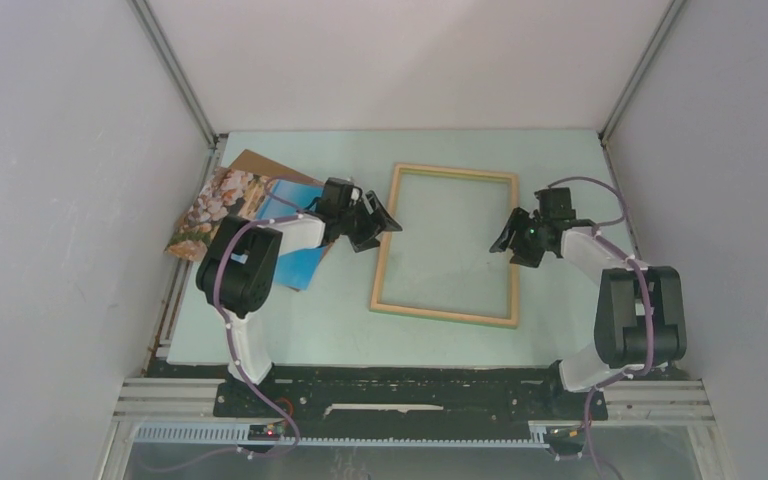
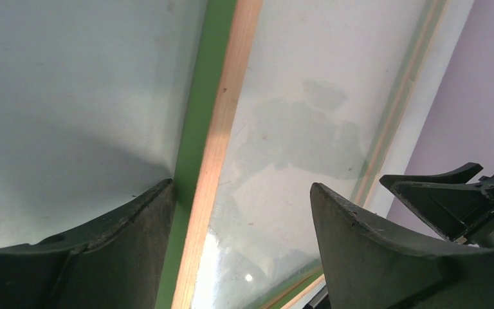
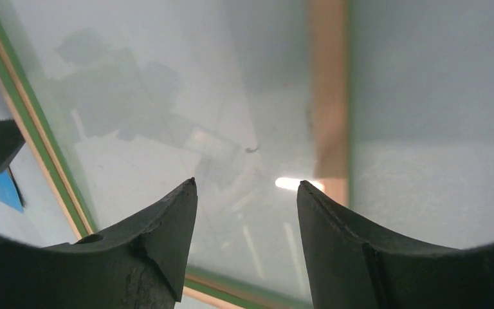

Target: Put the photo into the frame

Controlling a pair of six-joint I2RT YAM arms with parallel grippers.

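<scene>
The wooden frame [image 1: 446, 318] lies mid-table around a clear pane. My left gripper stands open astride its left bar [image 2: 220, 129], one fingertip against the green outer side, the other over the pane. My right gripper is open over the right bar [image 3: 330, 77], which is blurred in the right wrist view; nothing is held. The photo [image 1: 200, 215] lies at the left, partly under my left arm.
A brown board [image 1: 268, 164] lies under the photo, whose right part is blue. The table is clear behind and in front of the frame. Walls border it at the back and sides.
</scene>
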